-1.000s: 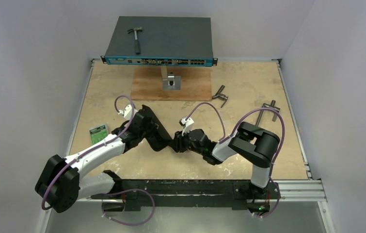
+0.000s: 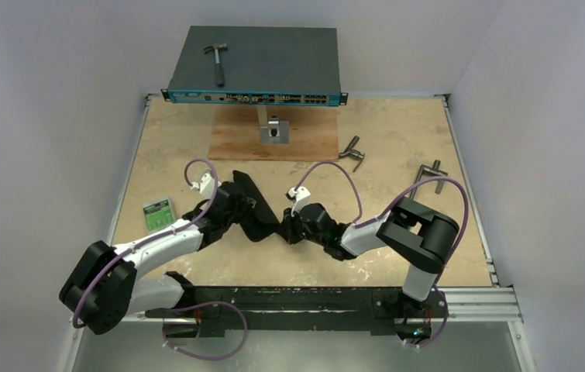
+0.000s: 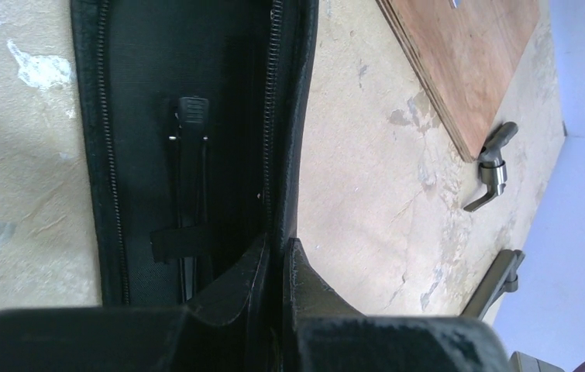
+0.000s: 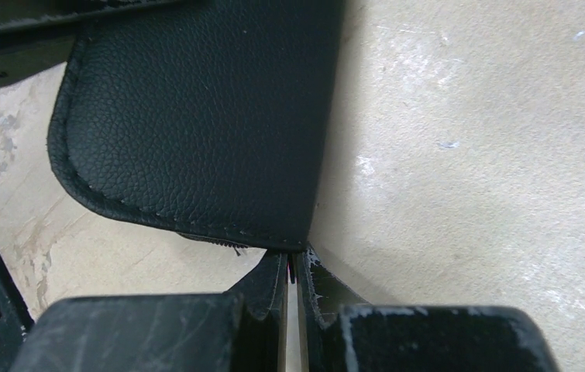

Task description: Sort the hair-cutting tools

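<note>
A black leather-like zip case (image 2: 252, 213) stands part open on the table between both arms. In the left wrist view its zipper-edged inside shows a dark slim tool (image 3: 190, 167) under a strap. My left gripper is shut on the case's edge beside one zipper row. At the case's stitched near corner (image 4: 293, 242), my right gripper is shut. A thin dark sliver shows between its fingertips; whether it is a zipper pull or part of the case, I cannot tell.
A green-topped box (image 2: 159, 215) lies left of the left arm. Metal clamp-like parts (image 2: 352, 153) rest at the right. A hammer (image 2: 218, 63) lies on a rack unit (image 2: 273, 58) at the back. The table's front middle is clear.
Both grippers and the case have shifted slightly to the right in the top view. The right arm's elbow has also moved right, and the left arm has shifted a little up and right.
</note>
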